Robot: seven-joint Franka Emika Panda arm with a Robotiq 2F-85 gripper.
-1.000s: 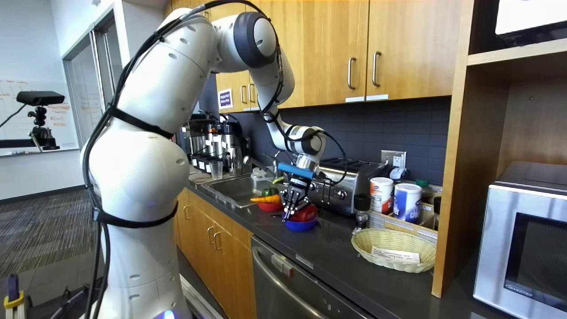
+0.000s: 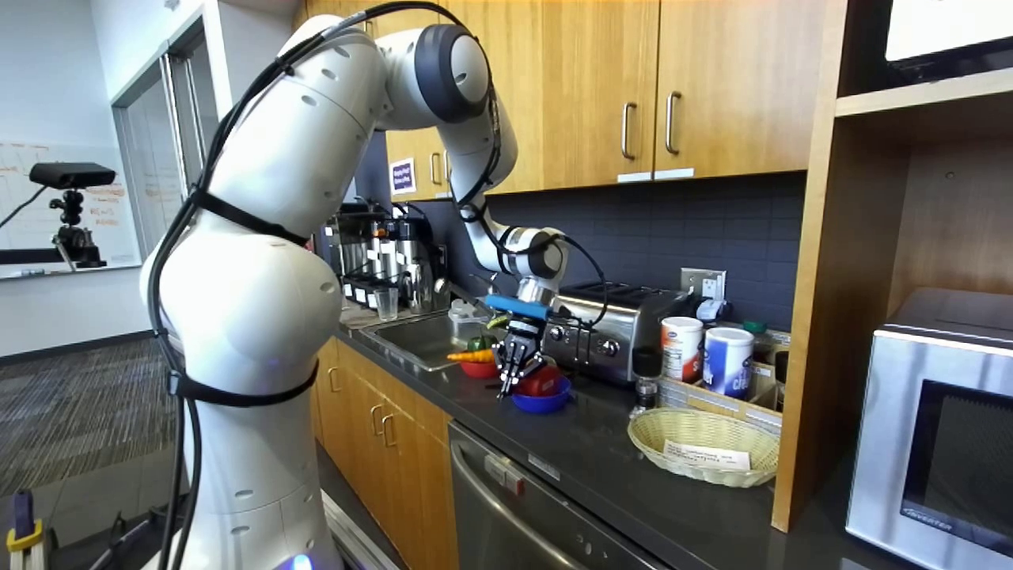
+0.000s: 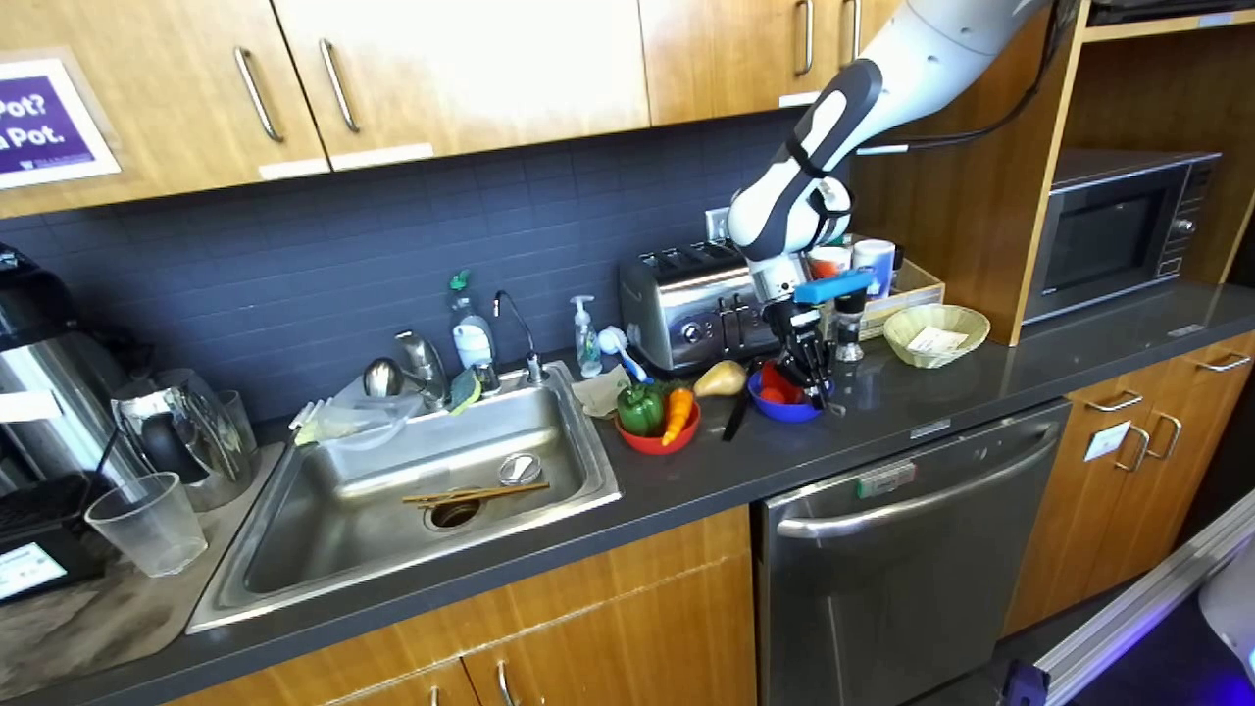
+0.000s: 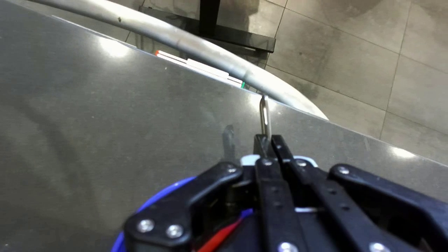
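My gripper is shut on a thin shiny metal utensil (image 4: 265,113) in the wrist view. The utensil's end sticks out past the fingertips towards the counter's front edge; what kind it is cannot be made out. Beneath the fingers sits a blue bowl (image 4: 153,199), largely covered by the gripper. Seen from exterior view 2, the gripper (image 3: 824,394) leans over the right side of that blue bowl (image 3: 782,412). A red item (image 3: 774,386) lies in the bowl, partly hidden by the gripper.
To the bowl's left are a black-handled item (image 3: 736,416), a yellow pear-shaped item (image 3: 720,378) and a red bowl (image 3: 644,445) with a green pepper and a carrot. Behind stands the toaster (image 3: 694,316). A wicker basket (image 3: 935,320) sits right, with clear counter before it.
In exterior view 1 my arm and gripper have shifted slightly left. The blue bowl lies a touch further right, and the gripper now covers less of the red item.
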